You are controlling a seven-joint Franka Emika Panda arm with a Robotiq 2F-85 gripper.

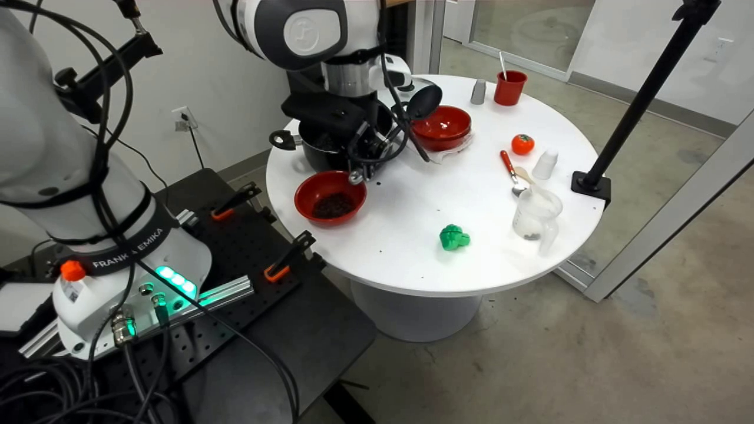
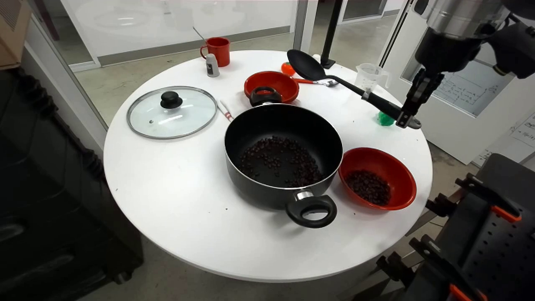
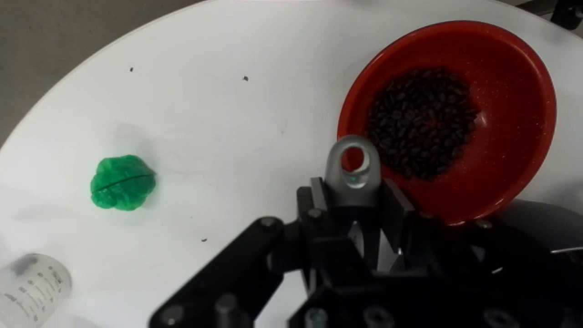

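My gripper is shut on the handle of a black spoon, whose grey looped end (image 3: 354,169) sticks out past the fingers in the wrist view. In exterior view 2 the spoon's bowl (image 2: 306,65) is raised over the table's far side, its handle slanting down to the fingers. Below stands a black pot (image 2: 250,175) with dark beans (image 2: 273,155) scattered over its bottom. Beside it a red bowl (image 2: 401,195) holds a heap of dark beans (image 2: 368,188). The spoon's bowl faces away in exterior view 1, so its contents cannot be told.
A glass lid (image 2: 150,118) lies left of the pot. Behind are a second red bowl (image 2: 283,80), a red mug (image 2: 218,52), a grey shaker (image 2: 212,65) and a tomato (image 1: 523,145). A green vegetable (image 1: 453,237) and measuring cup (image 1: 535,214) sit at the right. The front table is bare.
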